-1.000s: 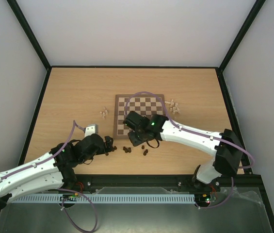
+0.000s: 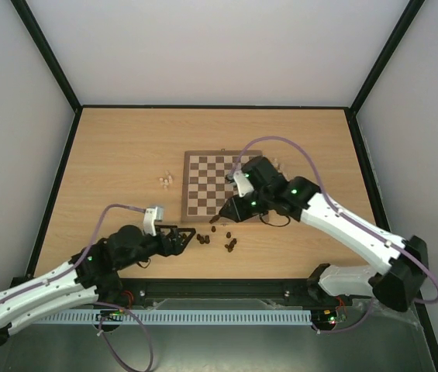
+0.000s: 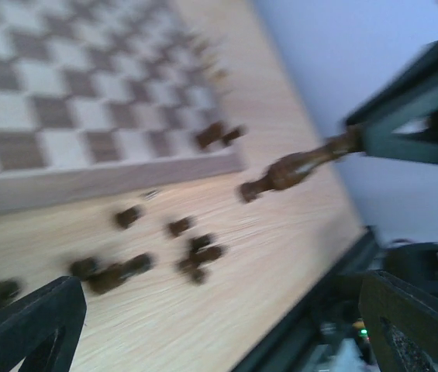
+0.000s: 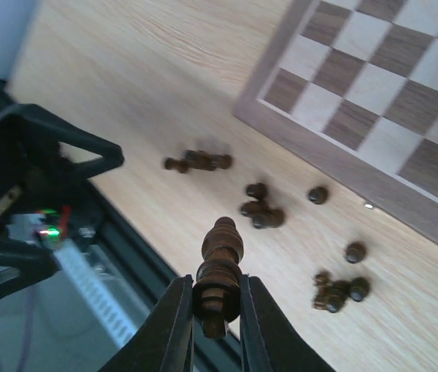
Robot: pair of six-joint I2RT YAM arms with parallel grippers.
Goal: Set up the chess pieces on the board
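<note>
The checkered chessboard lies flat in mid-table. A dark chess piece is clamped in my right gripper, which is shut on it near the board's front edge; in the left wrist view that piece hangs tilted above the table. Open and empty, my left gripper stands front left of the board, facing the right one. Loose dark pieces lie in small clusters before the board. Two dark pieces appear at the board's near right corner.
Light pieces lie left of the board, and others on its right are partly covered by my right arm. Bare wood is free at the back and left.
My left gripper has extended rightward toward the board's front. The right arm has moved right and its gripper has swung to point left, with the dark piece now showing at its tips.
</note>
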